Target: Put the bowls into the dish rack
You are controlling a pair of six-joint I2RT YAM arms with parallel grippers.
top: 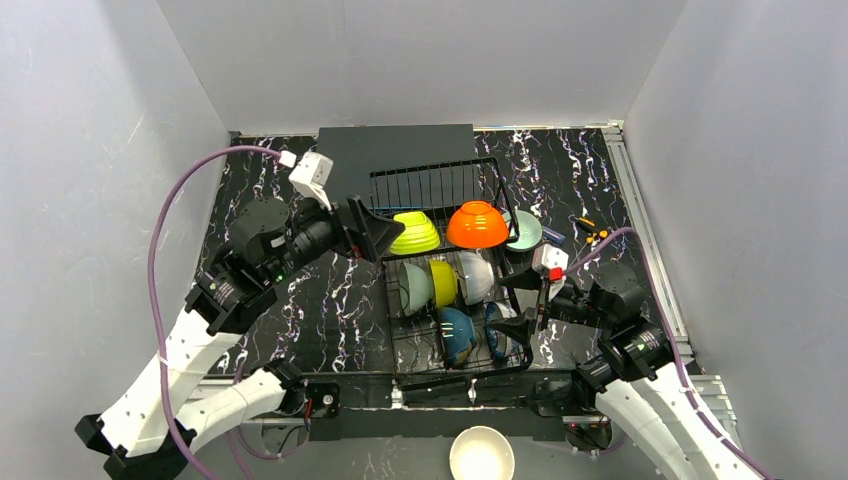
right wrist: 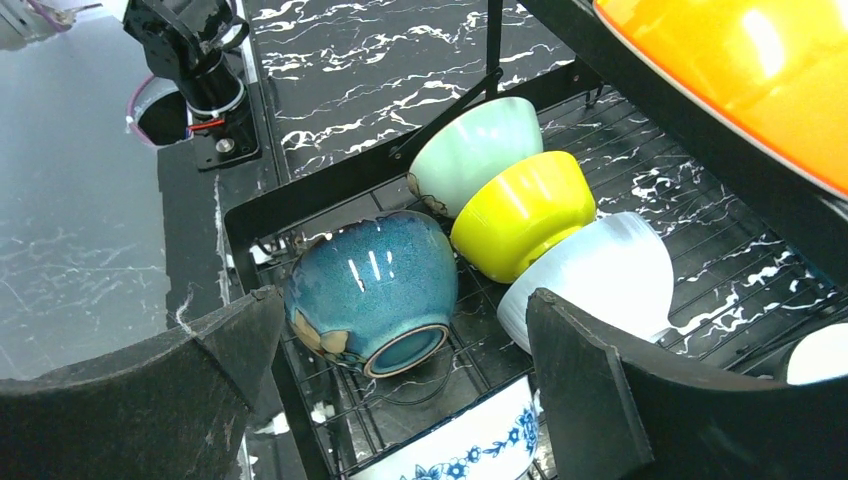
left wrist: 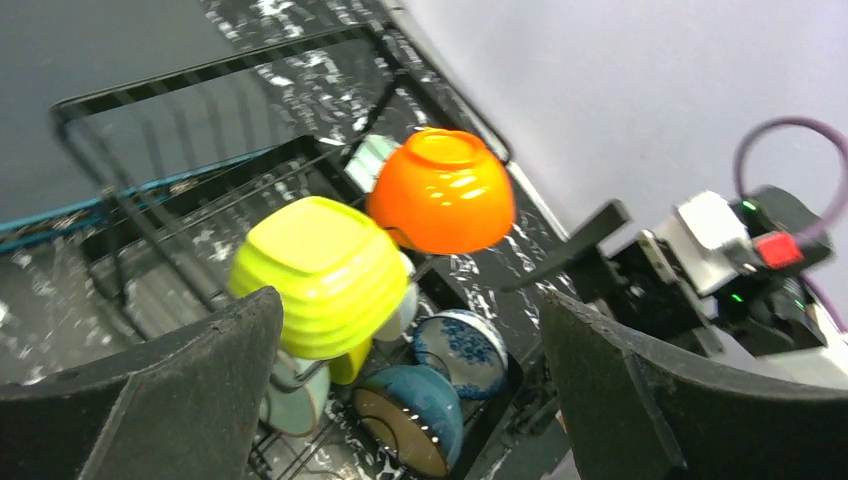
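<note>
The black wire dish rack (top: 465, 378) has an upper shelf holding an upside-down lime-green bowl (top: 414, 233) and an upside-down orange bowl (top: 477, 225). On its lower level sit a pale green bowl (right wrist: 476, 155), a yellow bowl (right wrist: 524, 214), a white bowl (right wrist: 596, 279), a blue glazed bowl (right wrist: 372, 285) and a blue-and-white bowl (left wrist: 465, 352), tilted on their sides. My left gripper is open just left of the lime-green bowl, nothing between its fingers. Open and empty, my right gripper is at the rack's right side, facing the blue bowls.
A cream bowl (top: 482, 455) stands in front, beyond the counter edge. Right of the rack's upper shelf lies a pale green dish (top: 525, 231). A dark flat box (top: 400, 150) is behind the rack. The counter left of the rack is clear.
</note>
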